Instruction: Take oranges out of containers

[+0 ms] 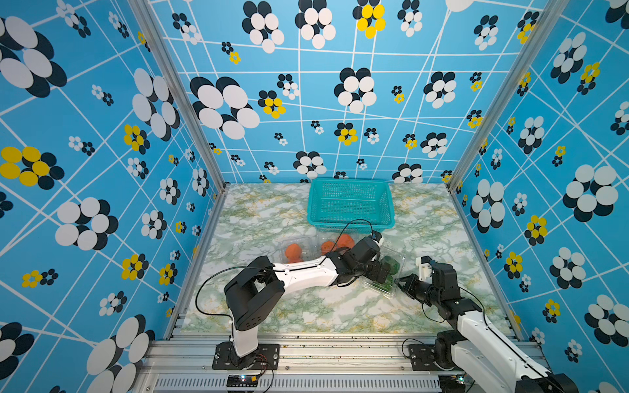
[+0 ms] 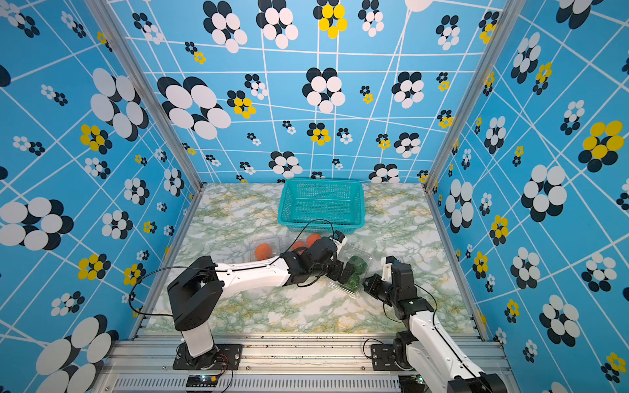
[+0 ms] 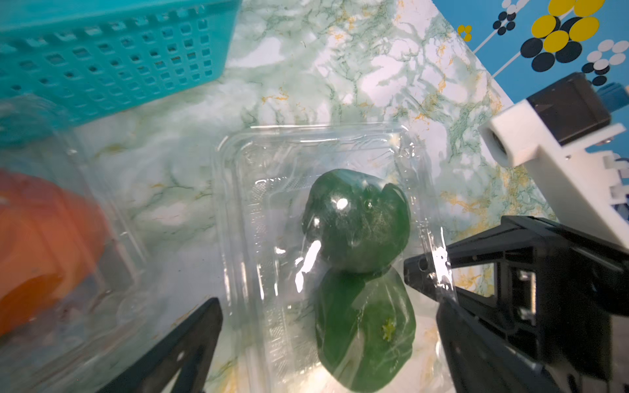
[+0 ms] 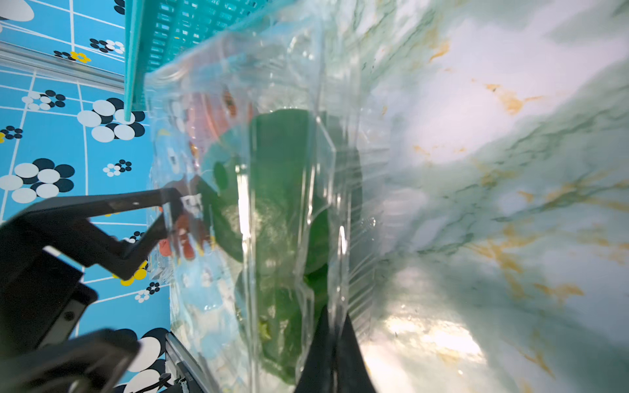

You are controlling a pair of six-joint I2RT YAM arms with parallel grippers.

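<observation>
A clear lidded container [image 3: 237, 216] holding two green fruits [image 3: 357, 219] lies on the table between my arms. My left gripper stands open over it, fingers apart to either side and nothing gripped. At the container's right edge, the fingers of my right gripper are shut together; whether they pinch the thin plastic edge cannot be made out. Several orange fruits, one at the left [image 1: 293, 252] and another nearer the basket [image 1: 344, 241], sit in clear containers beyond the left arm, which partly hides them.
An apparently empty teal basket [image 1: 350, 203] stands at the back middle, close behind the orange fruits. Table surface [image 1: 252, 209] is bare at the back left and back right. The two grippers are close together around the green fruits' container.
</observation>
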